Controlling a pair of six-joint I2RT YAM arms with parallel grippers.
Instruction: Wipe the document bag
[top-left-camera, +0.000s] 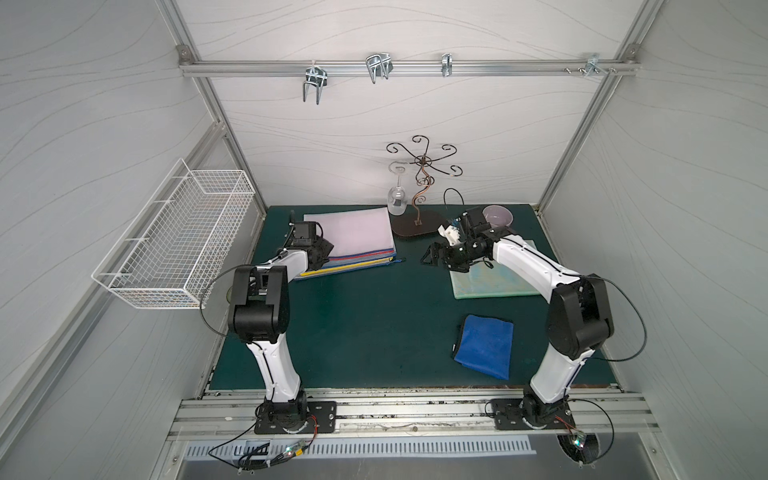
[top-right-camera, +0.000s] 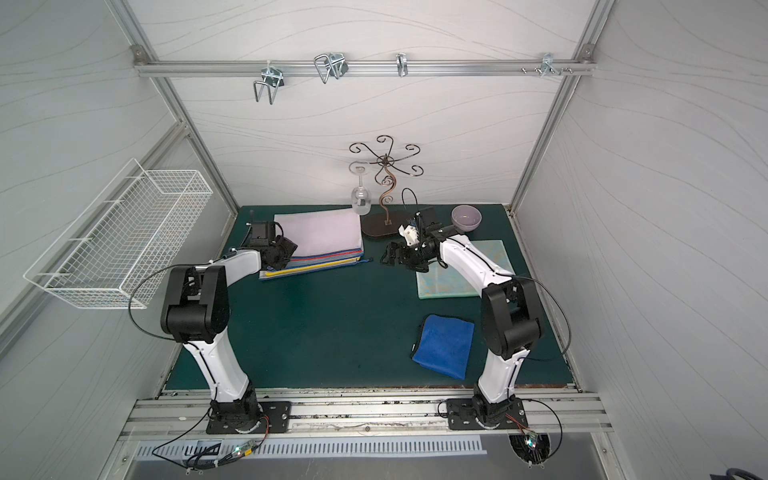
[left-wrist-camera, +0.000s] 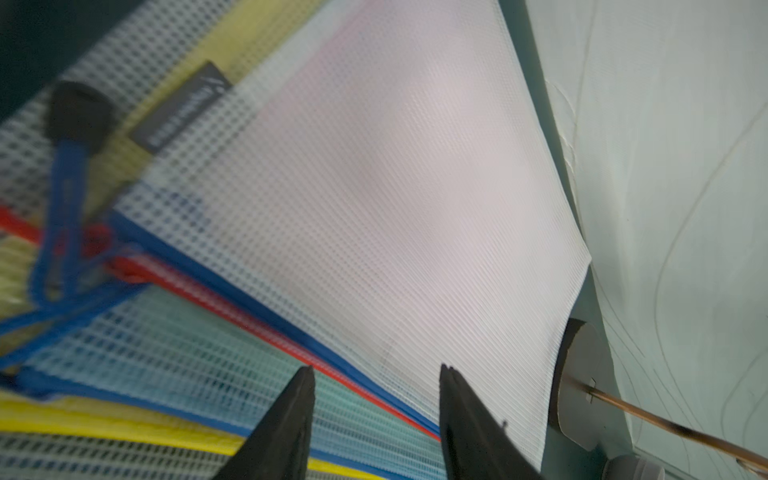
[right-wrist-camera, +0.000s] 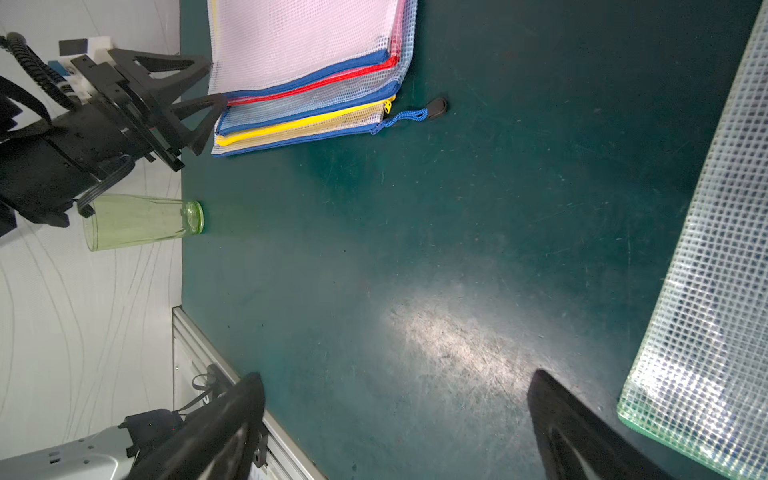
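A stack of mesh zip bags (top-left-camera: 352, 228), pale pink on top with red, blue and yellow edges, lies at the back left. My left gripper hangs open over it, empty. My right gripper is open over bare table between that stack and a pale green mesh bag (right-wrist-camera: 696, 304) on the right, nothing between its fingers. A blue cloth pouch (top-left-camera: 484, 345) lies flat at the front right.
A white wire basket (top-left-camera: 172, 240) is on the left wall. A wine glass (top-left-camera: 397, 200), a scrolled metal stand (top-right-camera: 385, 220) and a purple bowl (top-right-camera: 465, 214) stand at the back. A green glass (right-wrist-camera: 140, 220) is at the left. The front middle is clear.
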